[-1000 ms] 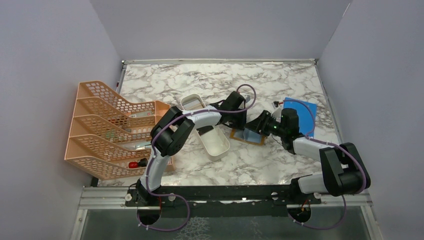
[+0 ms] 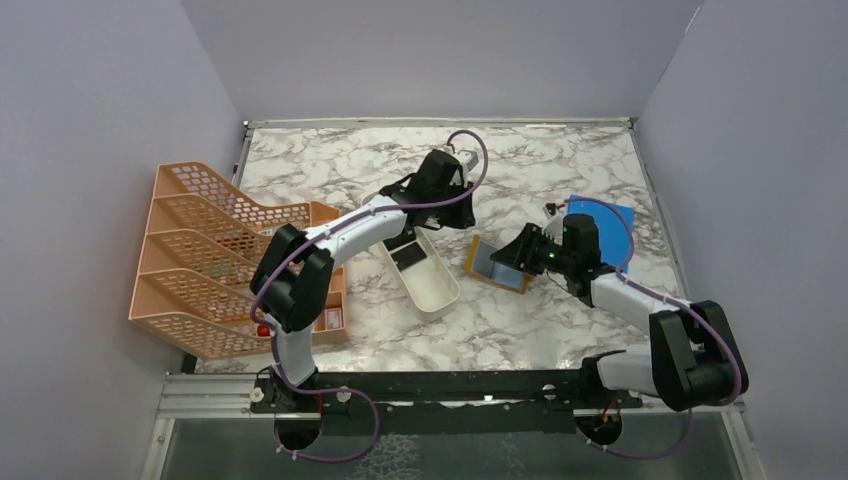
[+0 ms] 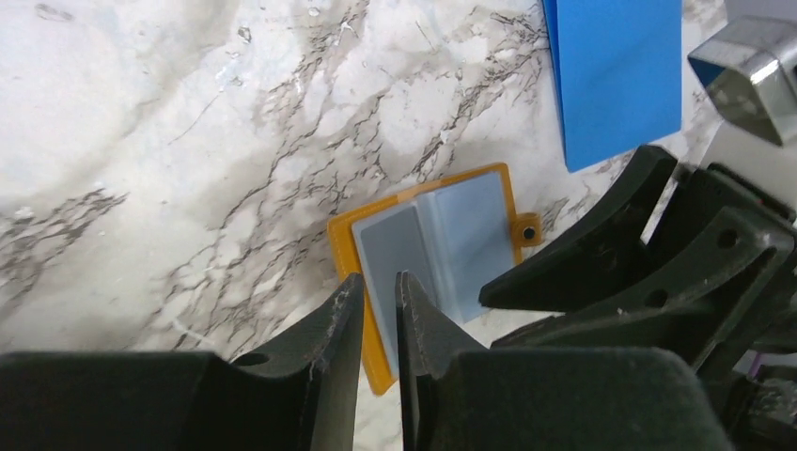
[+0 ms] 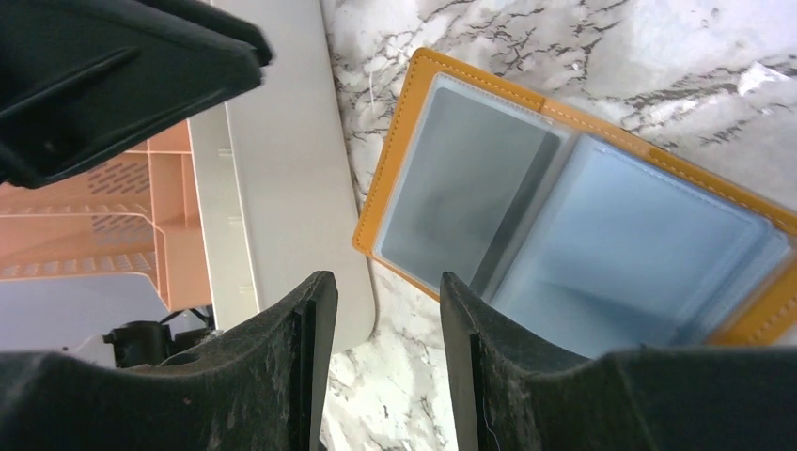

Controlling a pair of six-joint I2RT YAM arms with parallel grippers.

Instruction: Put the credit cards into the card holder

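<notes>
The card holder (image 2: 482,262) has a tan edge and clear pockets and lies open on the marble table. Black cards (image 2: 409,257) lie in the long white tray to its left. My left gripper is slightly open with an empty gap between its fingertips; in the top view it hovers behind the holder and tray. My right gripper stands wider open, nothing between its fingers, above the holder's right part in the top view. The pockets (image 4: 470,178) look grey on one side and bluish on the other; whether a card sits inside, I cannot tell.
An orange slotted organizer (image 2: 215,240) takes up the left side. The white tray (image 2: 436,290) stands between it and the holder, partly under my left arm. A blue sheet (image 3: 616,75) lies behind my right gripper. Marble at the back and front middle is free.
My left arm has drawn back from the holder, up and to the left in the top view, uncovering the holder's left edge. The right gripper has barely moved.
</notes>
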